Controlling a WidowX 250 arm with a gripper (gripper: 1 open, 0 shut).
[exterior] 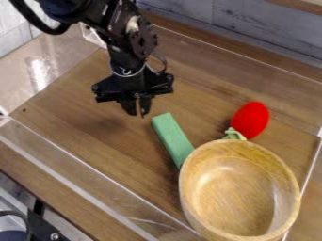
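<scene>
My black gripper (134,100) hangs over the middle-left of the wooden tray, pointing down, just above and left of a green block (172,138); whether anything is between its fingers is hidden by its body. The green block lies lengthwise next to a large light wooden bowl (236,198) at the lower right. A red object with a pale green end (248,120), vegetable-like, lies to the right of the block, behind the bowl.
The tray's floor (70,122) is clear at the left. A pale wooden wall (239,28) runs along the back, and a clear plastic edge bounds the front left.
</scene>
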